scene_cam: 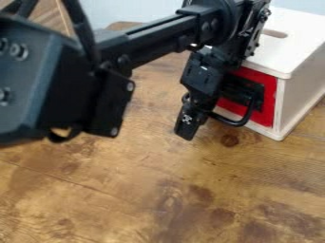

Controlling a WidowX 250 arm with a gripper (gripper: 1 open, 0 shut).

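Observation:
My black gripper (191, 120) points down just above the wooden floor or tabletop, in front of the red face (261, 114) of a white box (295, 71) at the upper right. The box has a slot in its top and a dark recess in the red face, partly hidden behind the gripper and a looping black cable. I cannot tell from this angle how far apart the fingers are or whether anything is between them.
The arm's black links (45, 81) cross the upper left. The wooden surface (140, 190) is clear below and left of the gripper. A pale wall is at the back.

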